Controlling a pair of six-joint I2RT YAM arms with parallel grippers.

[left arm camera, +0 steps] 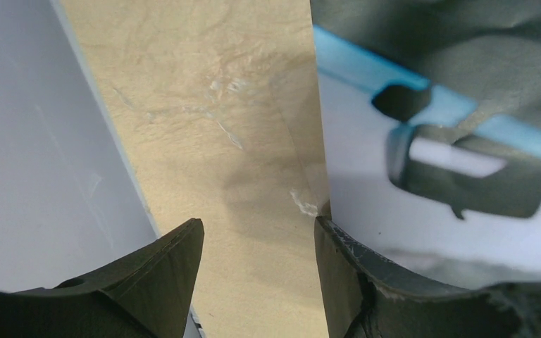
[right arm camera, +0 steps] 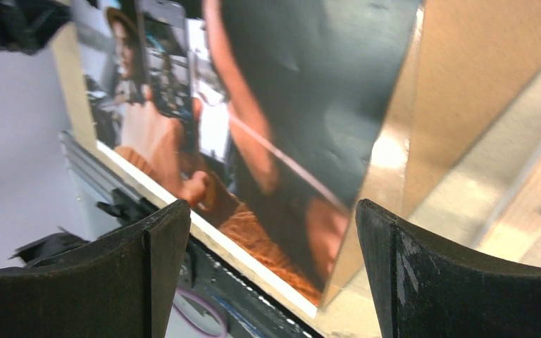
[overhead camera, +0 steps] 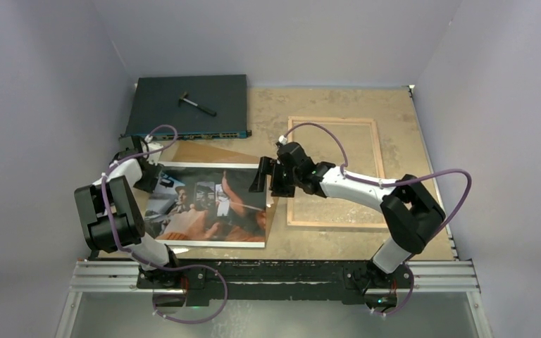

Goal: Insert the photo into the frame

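The photo (overhead camera: 208,204), a dark print with white borders showing hands and a phone, lies over a brown board (overhead camera: 201,153) on the left of the table. A thin wooden frame (overhead camera: 331,225) lies flat to its right. My left gripper stands part open at the photo's left edge, nothing between its fingers; its right finger (left arm camera: 341,271) is close against that edge. Above the photo's right edge, my right gripper is open and empty. In the right wrist view the photo (right arm camera: 310,91) runs beneath and between the fingers.
At the back left a dark flat box (overhead camera: 162,105) carries a hammer (overhead camera: 199,105). A grey wall (left arm camera: 35,176) rises close beside my left gripper. Bare table (overhead camera: 401,113) shows around the wooden frame, at the back and right.
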